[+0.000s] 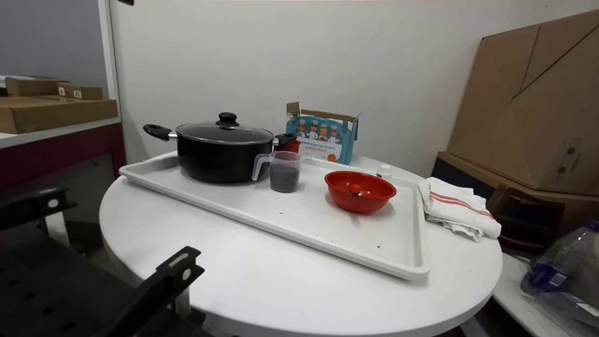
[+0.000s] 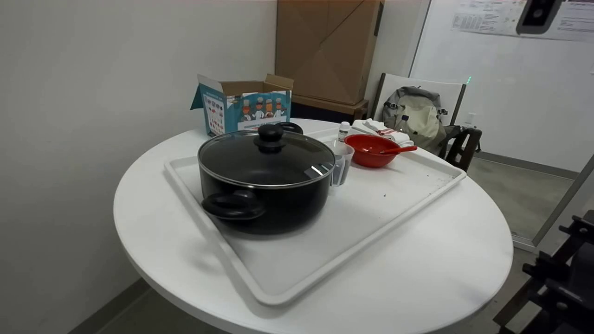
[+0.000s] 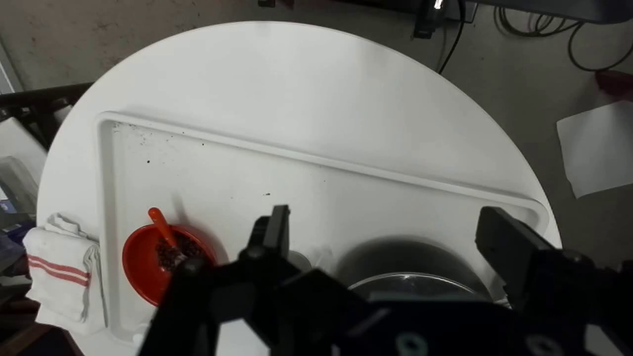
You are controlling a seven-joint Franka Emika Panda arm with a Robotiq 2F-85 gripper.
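My gripper is open high above the table, its fingers wide apart with nothing between them. Below it, partly hidden by the gripper's body, is the black pot (image 1: 223, 160) with a glass lid (image 2: 239, 161) on top. A clear measuring cup (image 1: 284, 172) with dark contents stands beside the pot. Apart from these sits a red bowl (image 1: 359, 193); the wrist view shows dark bits and a red spoon (image 3: 161, 226) inside it. All stand on a white tray (image 1: 269, 224). In exterior view 1 the gripper's fingers are almost out of sight, with just a dark tip showing at the top edge.
A folded white towel (image 1: 457, 206) with red stripes lies beside the tray. Behind the tray stands an open blue box (image 2: 242, 108), near a small white bottle (image 2: 343, 131). The table's front strip (image 3: 332, 101) is clear.
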